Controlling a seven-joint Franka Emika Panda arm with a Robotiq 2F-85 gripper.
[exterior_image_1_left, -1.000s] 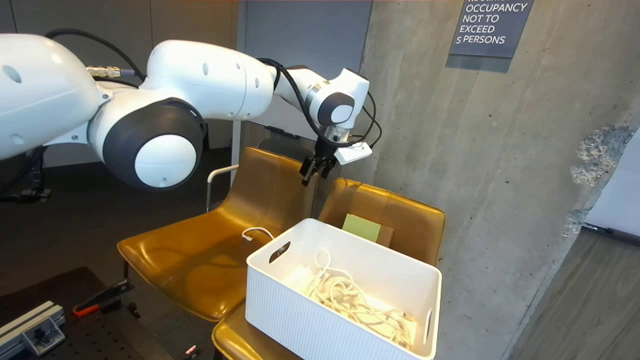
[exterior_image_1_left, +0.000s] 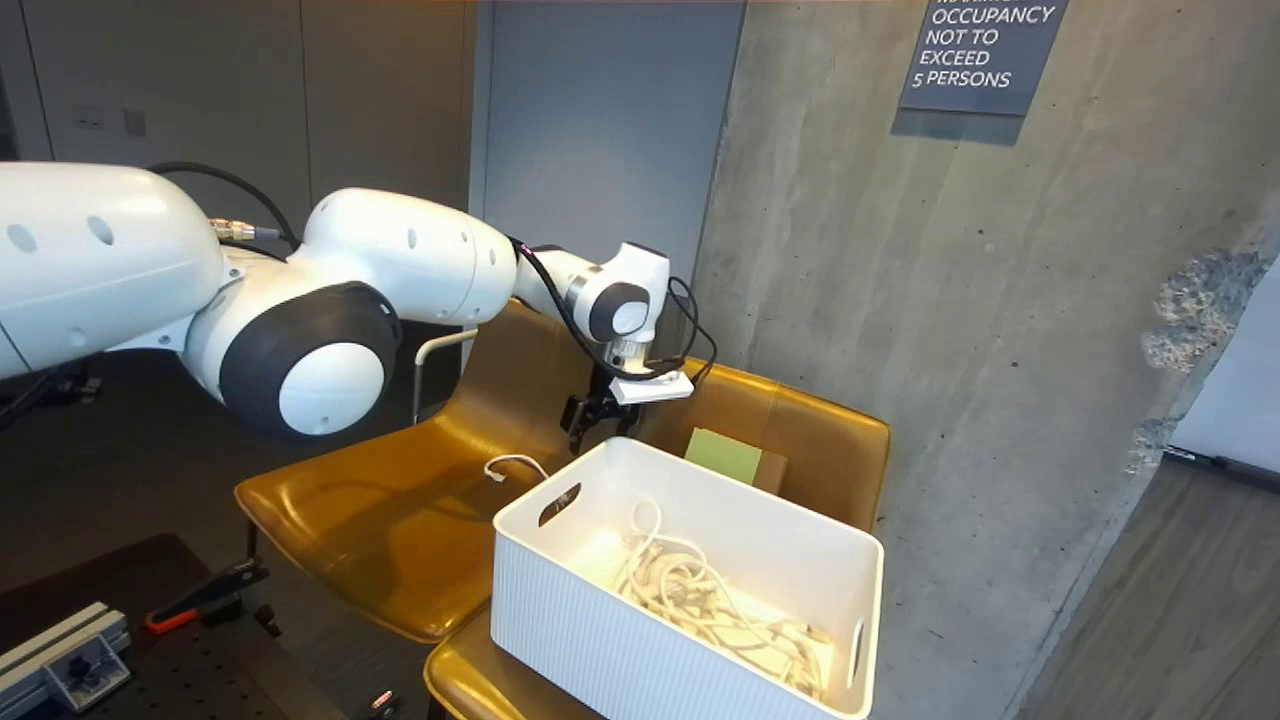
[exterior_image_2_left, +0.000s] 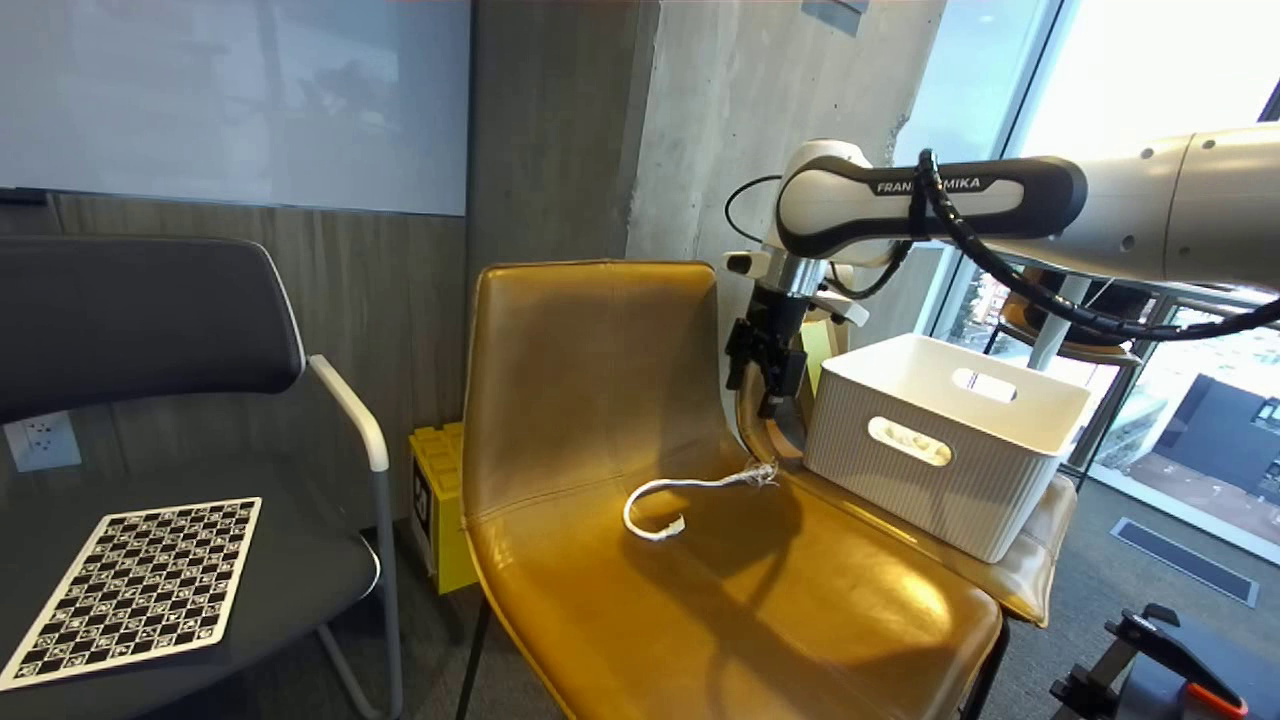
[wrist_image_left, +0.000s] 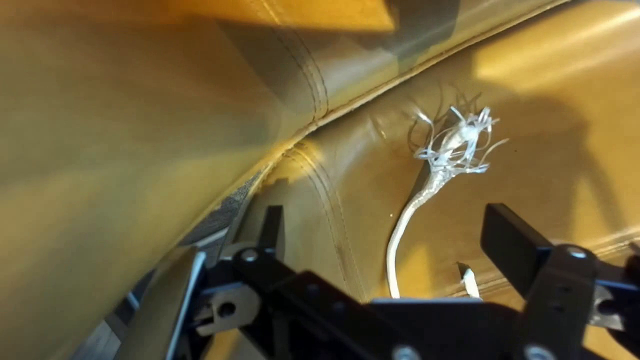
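A short white cable (exterior_image_2_left: 692, 485) with one frayed end lies curved on the seat of a tan chair (exterior_image_2_left: 768, 600). In the wrist view the frayed end of the cable (wrist_image_left: 447, 159) shows ahead of the fingers, while its lower part runs out of sight behind the gripper body. My gripper stands open above the seat, its black fingers (wrist_image_left: 510, 246) wide apart and nothing between them. From the side, the gripper (exterior_image_2_left: 764, 402) hangs over the frayed end, clear of it. A white bin (exterior_image_1_left: 684, 648) beside it holds a tangle of pale cables (exterior_image_1_left: 696, 600).
The bin stands on a second tan chair (exterior_image_1_left: 828, 438), close to the gripper's side. Leaning on that chair's back is a green sheet (exterior_image_1_left: 722, 457). The first chair's backrest (exterior_image_2_left: 594, 372) rises close behind the gripper. Open seat surface lies toward the front.
The arm has come down and somewhat to the left in exterior view 1, bringing the gripper lower, behind the bin's far corner. The bin and the cable have stayed put.
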